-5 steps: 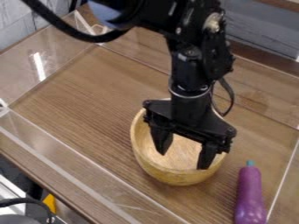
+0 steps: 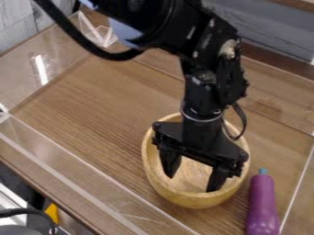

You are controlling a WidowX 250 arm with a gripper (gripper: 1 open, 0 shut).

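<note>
My black gripper (image 2: 194,163) is open, its fingers down inside a round yellow wooden bowl (image 2: 196,189). The bowl's floor shows between the fingers; I see no object held there. A purple eggplant-like object (image 2: 262,207) with a teal tip lies on the table to the right of the bowl.
The wooden table (image 2: 92,110) is clear to the left and behind the bowl. A transparent edge runs along the left and front. Cables and dark equipment sit beyond the front-left edge.
Over the last second my gripper has shifted slightly and sits a little lower in the bowl, still open. The purple object looks unmoved, but the bowl has shifted slightly to the front and right.
</note>
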